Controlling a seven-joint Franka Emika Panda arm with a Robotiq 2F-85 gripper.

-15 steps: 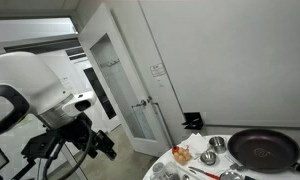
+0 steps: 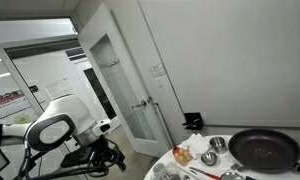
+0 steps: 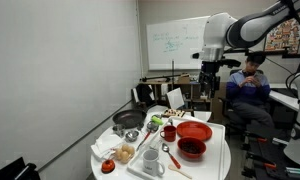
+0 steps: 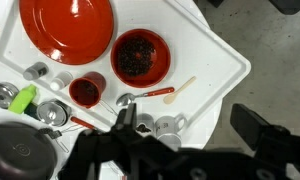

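Observation:
My gripper hangs open above the right side of the table, its dark fingers spread apart with nothing between them. Below it in the wrist view lies a white tray (image 4: pixel 212 75). On the tray are a red bowl (image 4: pixel 141 57) with dark contents, a red plate (image 4: pixel 72 25) and a red cup (image 4: pixel 86 91), also dark inside. A metal spoon (image 4: pixel 155 92) with a red part and a small wooden spoon (image 4: pixel 177 92) lie near the bowl. Grey mugs (image 4: pixel 168 127) stand partly hidden behind the gripper. In exterior view 2, the gripper (image 3: pixel 208 90) is high above the tableware.
A black frying pan (image 2: pixel 265 149) occupies the table's far side. Metal cups (image 2: pixel 217 144) and a tomato (image 3: pixel 108 166) stand near it. A green bottle (image 4: pixel 24 99) lies by the tray. Someone sits (image 3: pixel 252 83) behind the arm, at the right.
In exterior view 1, the arm has swung away from the camera and looks smaller and lower at the left. The tableware in view has not moved.

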